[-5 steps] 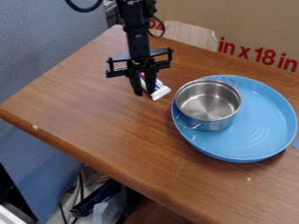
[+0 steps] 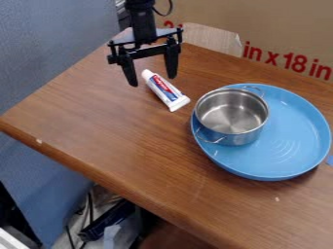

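My black gripper (image 2: 151,76) hangs at the top centre, open, its two fingers spread with nothing held between them. Just below and right of it a white toothpaste tube (image 2: 164,91) with red and blue print lies diagonally on the wooden table (image 2: 92,136). To the right a steel pot (image 2: 231,118) with handles stands on the left part of a blue plate (image 2: 285,157).
A cardboard box (image 2: 274,29) with red print stands behind the table. The table's left edge borders a grey-blue surface, with bags and dark items below. The left and front of the table are clear.
My gripper has moved up and back, away from the toothpaste tube, and its fingers are spread wider. The tube is now fully visible; the pot and plate are unchanged.
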